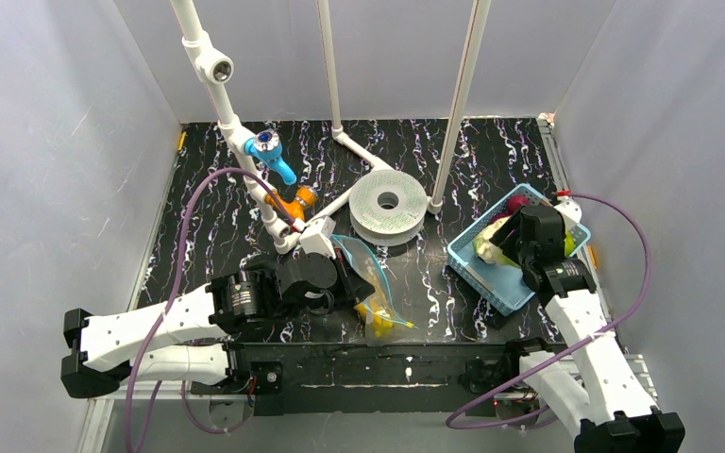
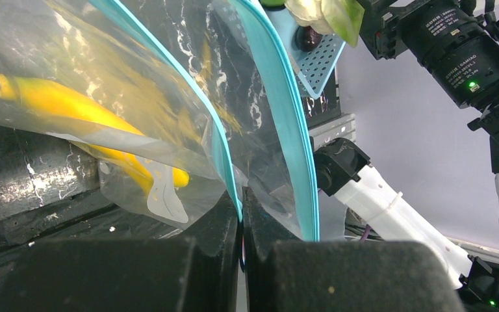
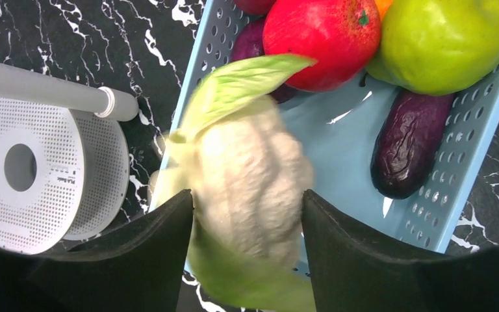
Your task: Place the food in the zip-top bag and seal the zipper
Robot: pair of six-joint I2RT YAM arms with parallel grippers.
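Observation:
The clear zip bag (image 1: 378, 293) with a blue zipper holds yellow food (image 2: 71, 104). My left gripper is shut on the bag's edge, and the bag's mouth stands apart beside it. At the right, my right gripper is over the blue basket (image 1: 474, 274), with its fingers around a pale cauliflower with green leaves (image 3: 247, 175), blurred in the right wrist view. Also in the basket are a red fruit (image 3: 318, 32), a green pepper (image 3: 448, 36) and dark eggplants (image 3: 406, 143).
A white spool (image 1: 387, 217) stands behind the bag, among white pipes (image 1: 453, 113). Orange (image 1: 297, 203) and blue (image 1: 274, 160) fittings are at the back left. Bare counter shows between bag and basket's front.

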